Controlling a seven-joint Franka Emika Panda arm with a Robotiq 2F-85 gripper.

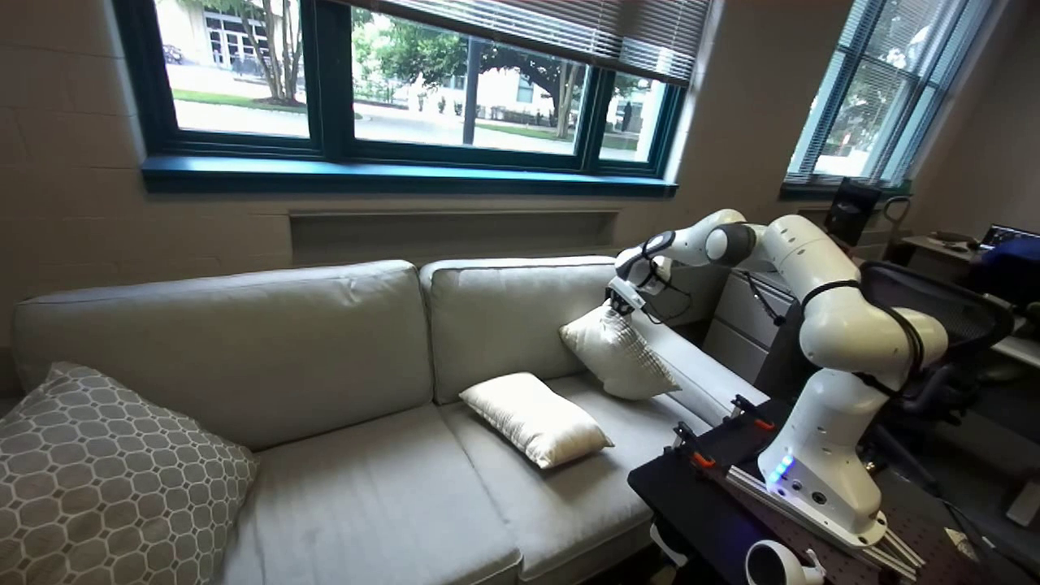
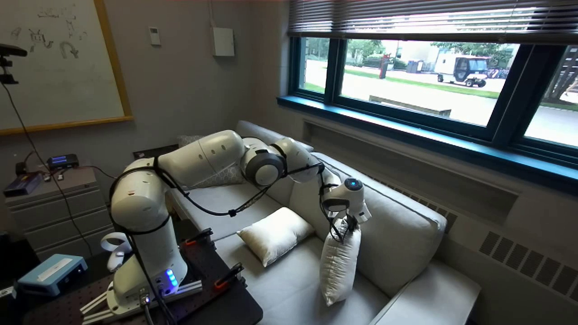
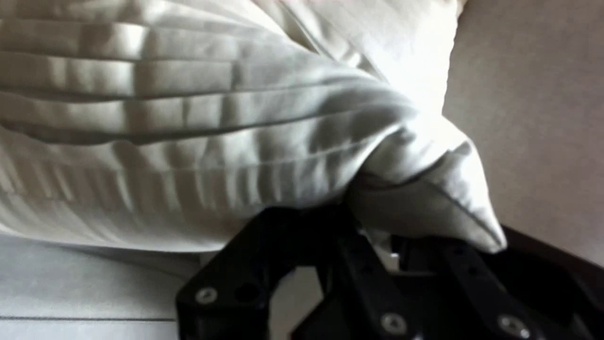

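Note:
A cream pillow with a pleated face (image 1: 624, 357) stands tilted at the right end of the sofa, near the armrest. My gripper (image 1: 621, 305) is shut on its upper part, pinching a fold of the cloth. From the other side, in exterior view 2, the same pillow (image 2: 339, 265) hangs steeply below the gripper (image 2: 351, 221). In the wrist view the pleats (image 3: 187, 113) fill the upper left, and a bunched corner (image 3: 453, 198) pokes out past the black fingers (image 3: 362, 272). The fingertips are buried in the fabric. A plain cream pillow (image 1: 536, 418) lies flat on the seat nearby.
The grey sofa (image 1: 322, 497) has free seat room left of the flat pillow. A patterned cushion (image 1: 117, 478) leans at its far left. The right armrest (image 1: 697, 370) and backrest (image 1: 526, 302) are close to the held pillow. Clamps (image 1: 694, 444) edge the black table.

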